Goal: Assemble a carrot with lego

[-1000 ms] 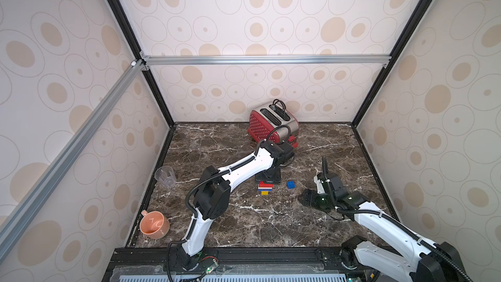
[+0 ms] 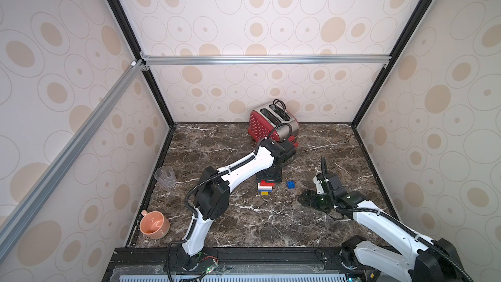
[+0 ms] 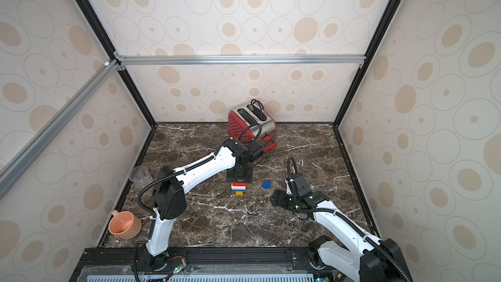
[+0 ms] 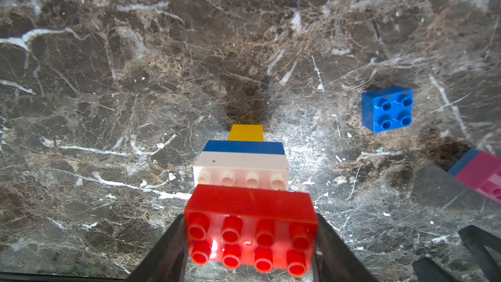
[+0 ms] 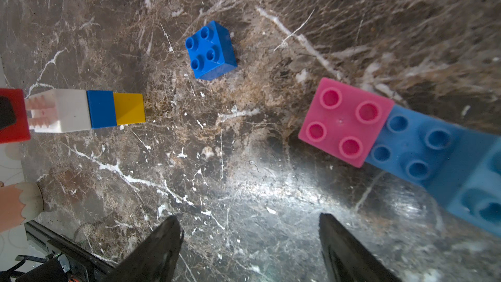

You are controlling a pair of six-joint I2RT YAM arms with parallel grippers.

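Note:
A stack stands on the dark marbled table: a yellow brick (image 5: pixel 129 108) at the bottom, a narrow blue layer (image 5: pixel 101 109), and a long white brick (image 5: pixel 73 109) on top. My left gripper is shut on a long red brick (image 4: pixel 250 203), just over the white one. White studs show below the red brick in the right wrist view, so it is not pressed down on them. My right gripper is open, nothing between its fingers. Near it lie a pink brick (image 5: pixel 346 121) and joined lighter blue bricks (image 5: pixel 417 143).
A loose blue brick (image 2: pixel 290 184) sits right of the stack, between the two arms. A toaster (image 2: pixel 274 120) stands behind the left gripper. At the left are a clear cup (image 2: pixel 166 176) and an orange mug (image 2: pixel 155 224). The front middle is clear.
My left gripper has risen slightly with the red brick, and more of the white brick shows beneath it. My right arm looks still.

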